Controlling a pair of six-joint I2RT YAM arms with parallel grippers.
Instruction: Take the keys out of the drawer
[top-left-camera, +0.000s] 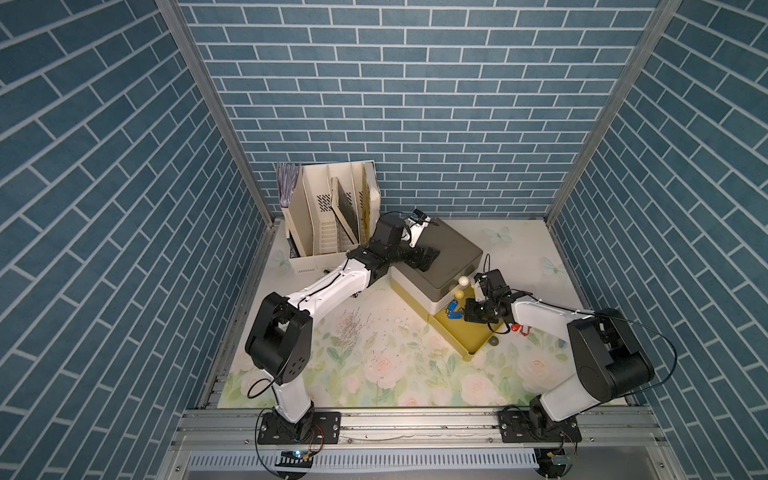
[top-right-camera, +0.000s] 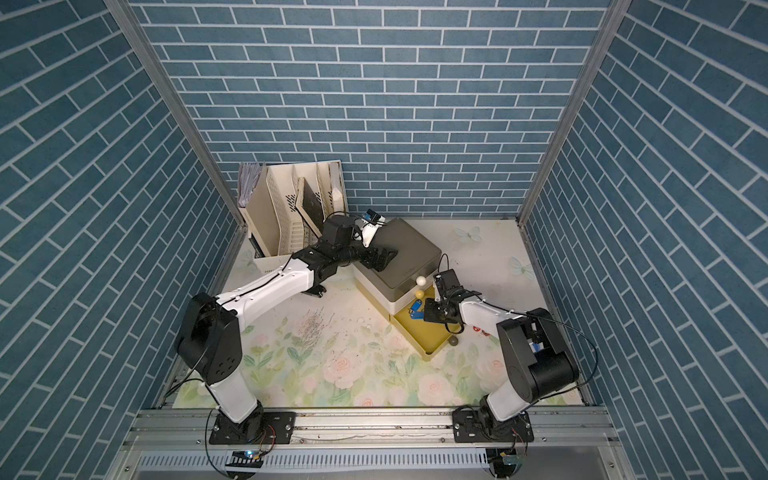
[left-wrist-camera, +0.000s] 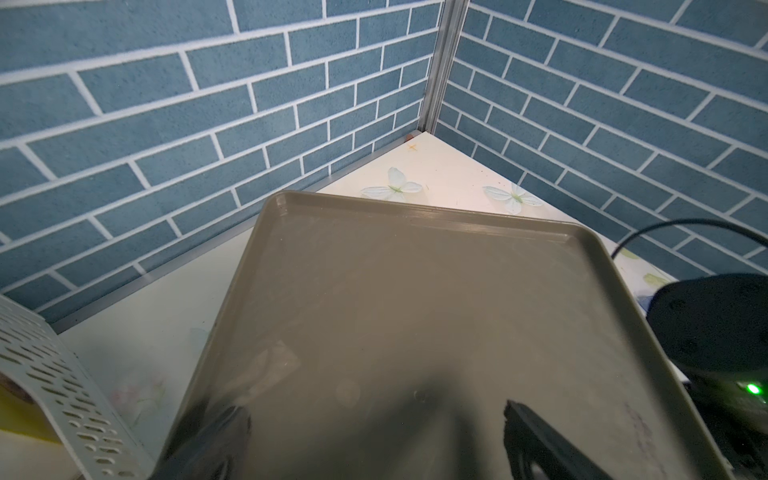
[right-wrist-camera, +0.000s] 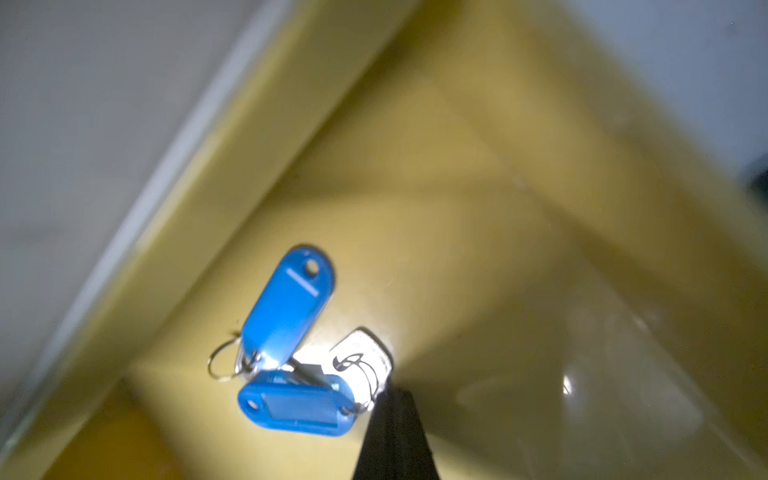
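The keys with blue tags lie on the floor of the yellow drawer, also seen in the top right view. My right gripper is down inside the drawer, shut, its tips just beside the keys' metal part at the lower centre of the right wrist view; nothing clearly shows between them. My left gripper hangs over the grey lid of the white drawer unit, its two fingers wide apart and nothing between them.
A white file holder stands at the back left. A white knob is on the white drawer unit's front. Small red items lie right of the open drawer, and a grey round knob is on its front. The table's front left is clear.
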